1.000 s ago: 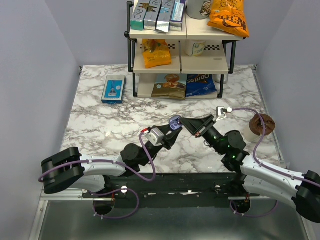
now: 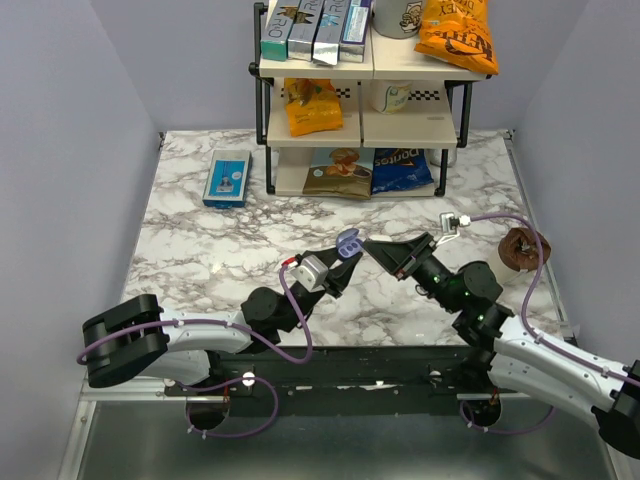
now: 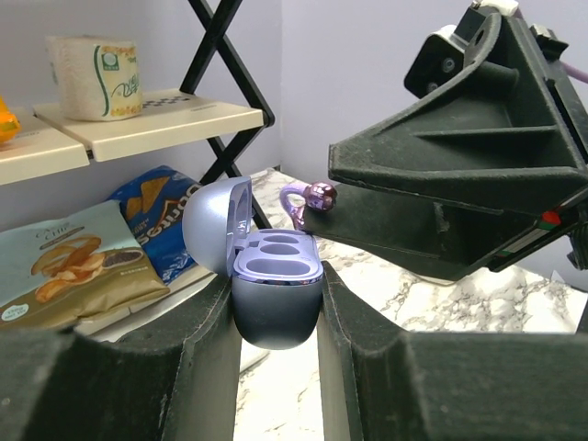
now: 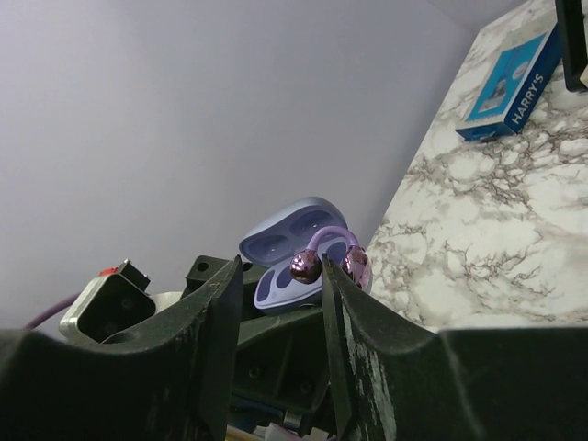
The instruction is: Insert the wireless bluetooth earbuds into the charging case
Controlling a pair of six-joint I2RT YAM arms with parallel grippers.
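The purple charging case (image 3: 277, 285) has its lid up, and my left gripper (image 2: 345, 256) is shut on its body. The wells facing the left wrist view look empty. My right gripper is open beside the case, pointing toward it. A shiny purple earbud (image 3: 317, 196) with a curved band is at the tip of one right finger (image 3: 367, 216), above and beside the case. In the right wrist view this earbud (image 4: 306, 266) overlaps the case behind it, by the inner edge of the right-hand finger. It appears to touch that finger; whether it clings there I cannot tell.
Behind the arms stands a shelf rack (image 2: 420, 125) with snack bags and boxes. A blue box (image 2: 228, 178) lies at the table's back left, and a brown round object (image 2: 523, 249) is at the right. Marble table (image 2: 200, 260) is otherwise clear to the left.
My right gripper has shifted slightly right, away from the case. The left arm and case hold still. At the right, the pale side under the brown round object no longer shows.
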